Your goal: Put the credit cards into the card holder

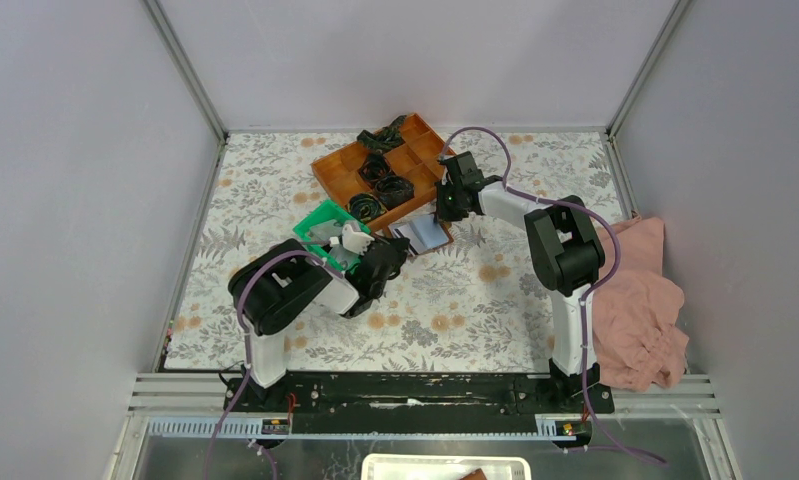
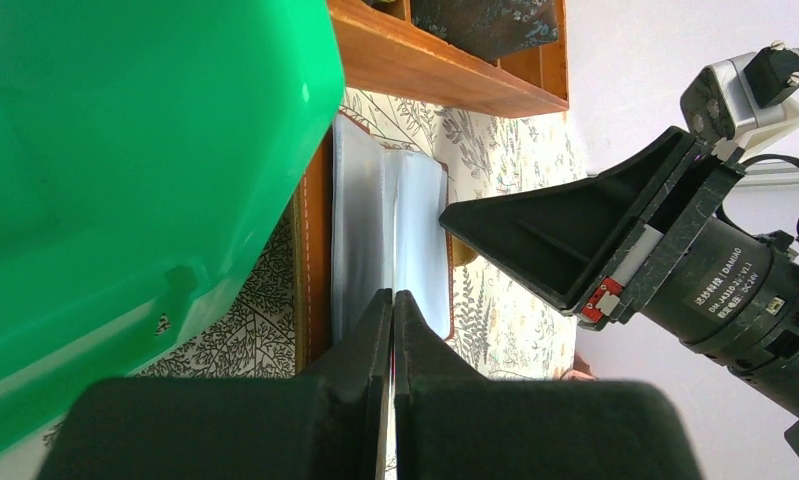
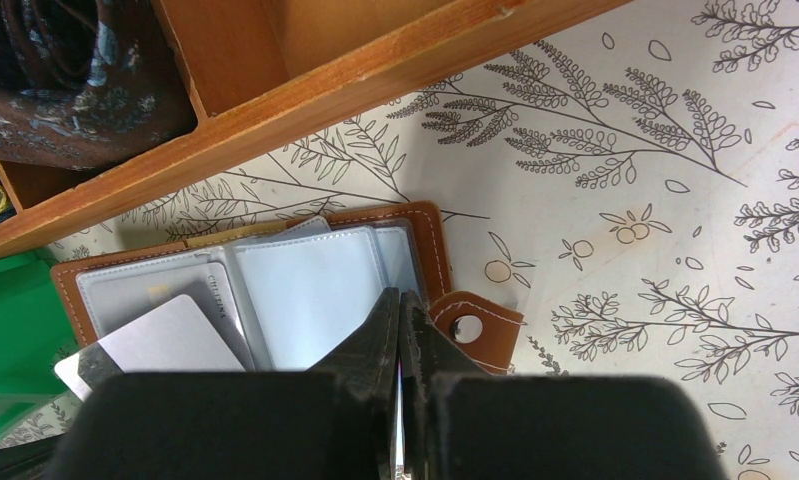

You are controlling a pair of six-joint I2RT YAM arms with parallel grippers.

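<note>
The brown card holder lies open on the table, its clear sleeves facing up. Over its left part, in the right wrist view, is a white-grey card with a dark end; its lower part is hidden behind my right finger. My right gripper is shut over the sleeves near the clasp strap, with nothing clear between its fingers. My left gripper is shut at the holder's left side. No card shows plainly between its fingers, and whether it touches the card cannot be told.
A green bin stands close to the holder's left. Behind both is a wooden divided tray containing dark rolled items. Pink cloth lies far right. The table's front middle is free.
</note>
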